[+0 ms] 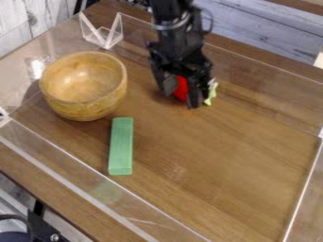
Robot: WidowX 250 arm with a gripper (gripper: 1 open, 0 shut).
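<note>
The black gripper (183, 80) is at the upper middle of the camera view, lowered over a red object (182, 89) that is largely hidden behind it, with a small pale, yellowish piece at its right. The gripper is blurred; its fingers appear apart around the red object, and contact cannot be told. A wooden bowl (83, 85) stands to the left, and a green bar (121, 146) lies below it on the wooden table (228, 170).
A clear wire-like stand (104, 32) sits at the back left. The right and front right of the table are bare. The table's edges show at left and right.
</note>
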